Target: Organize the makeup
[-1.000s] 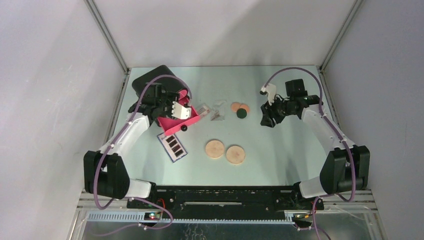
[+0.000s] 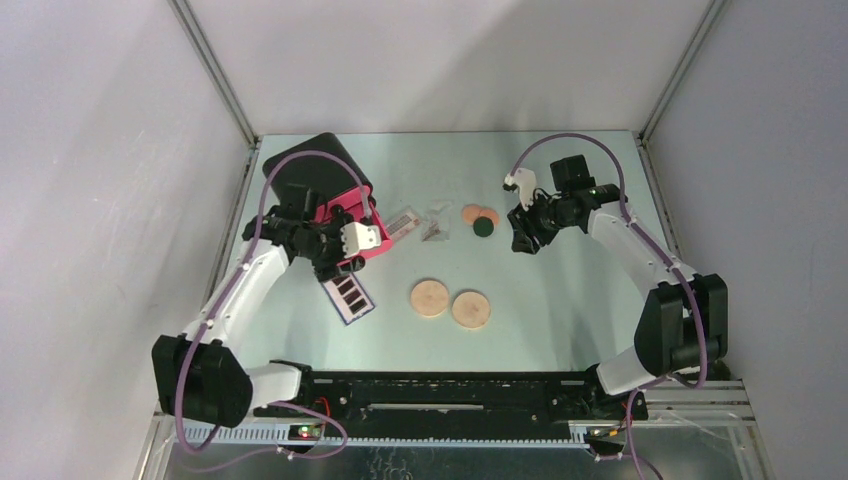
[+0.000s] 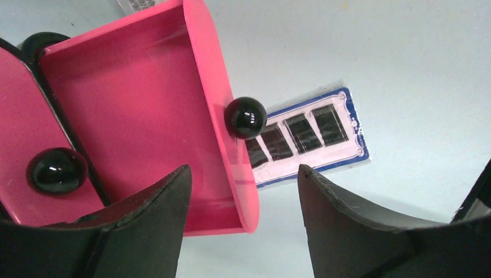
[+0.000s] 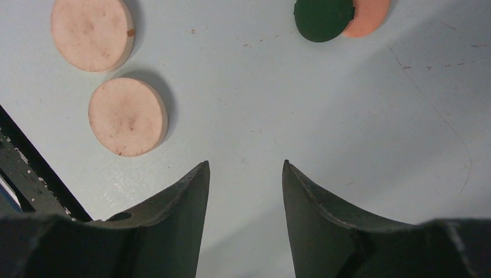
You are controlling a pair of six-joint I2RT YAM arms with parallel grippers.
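Observation:
A black makeup box [image 2: 322, 167] stands at the back left, with a pink drawer [image 3: 124, 98] pulled out of its front. The drawer's inside looks empty, and a round black knob [image 3: 245, 118] sticks out from its front wall. Above the drawer and the eyelash pack [image 3: 310, 137], my left gripper stands open, nothing between its fingers. My right gripper is also open and empty, over bare table. Left of it in the right wrist view lie two round tan discs [image 4: 128, 117] [image 4: 92, 35]. A dark green disc [image 4: 323, 17] rests beside an orange disc [image 4: 369, 16].
Another eyelash pack [image 2: 403, 224] lies right of the drawer, with a small clear bag [image 2: 437, 222] beside it. A second drawer with its own knob [image 3: 57, 170] sits next to the open one. The table's right half is mostly clear.
The drawer and box have shifted slightly left. My left gripper came forward over the drawer's front. My right arm has drifted a little to the left.

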